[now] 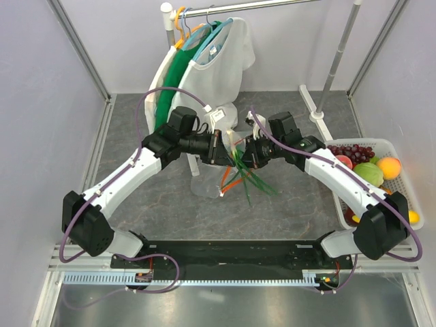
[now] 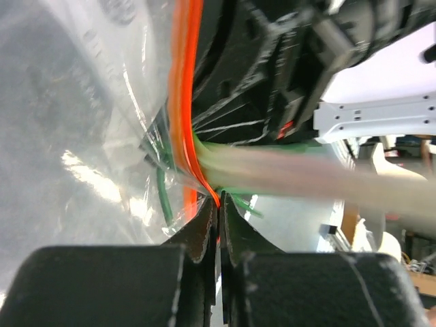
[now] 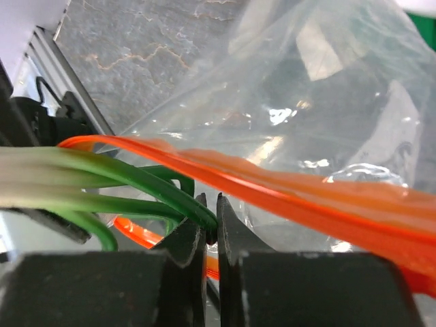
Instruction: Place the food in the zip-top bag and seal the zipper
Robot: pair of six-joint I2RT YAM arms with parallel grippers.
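A clear zip bag (image 1: 211, 182) with an orange zipper strip (image 3: 293, 204) hangs between the grippers at the centre. My left gripper is shut on the orange strip at the bag's mouth. Green onions (image 1: 248, 176) lie across that mouth, pale end blurred close to the left wrist camera. My right gripper is shut on the green stalks (image 3: 163, 191), beside the orange strip. Whether the stalks are inside the bag is hard to tell.
A white basket of fruit (image 1: 338, 204) stands at the right. Behind the grippers, a rack (image 1: 242, 7) holds white and green garments on hangers. The floor at left and front is clear.
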